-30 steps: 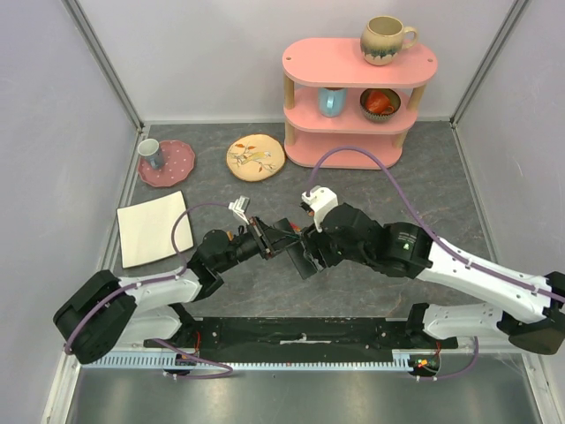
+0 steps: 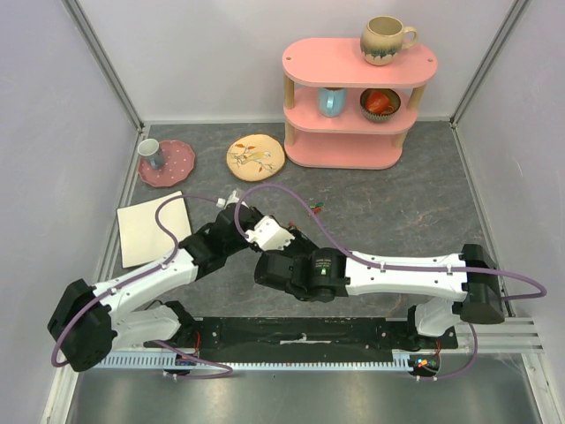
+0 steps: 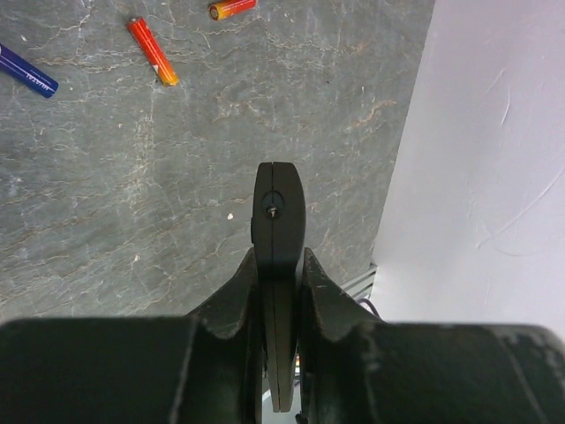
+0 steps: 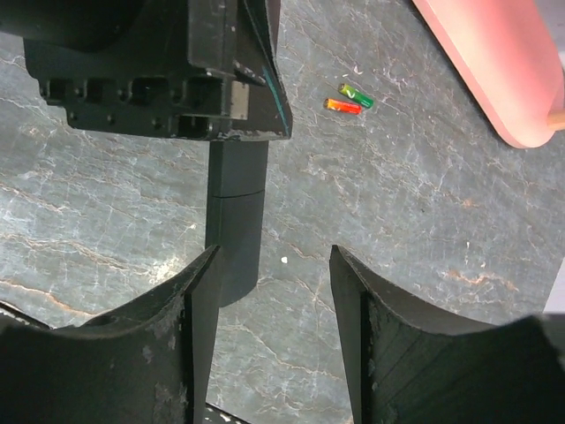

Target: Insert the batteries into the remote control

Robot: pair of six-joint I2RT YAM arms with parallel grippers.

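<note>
The black remote (image 3: pixel 278 230) is in my left gripper, shut on it and seen end-on in the left wrist view. In the right wrist view the remote's end stands at the fingertips of my right gripper, which is part open and not gripping it. Loose batteries lie on the grey table: a blue one (image 3: pixel 26 71) and red-orange ones (image 3: pixel 152 49) in the left wrist view, green (image 4: pixel 355 94) and red-orange ones in the right wrist view. The top view hides both grippers behind the arms.
A pink shelf (image 2: pixel 344 150) with mugs and a bowl stands at the back. A spotted plate (image 2: pixel 165 172), painted plate (image 2: pixel 254 159) and white board (image 2: pixel 137 230) lie left and back. The right side of the table is clear.
Both arms have moved in the top view; the right arm has swung down and leftward over the middle, and the left gripper with the remote has shifted slightly left, now largely hidden.
</note>
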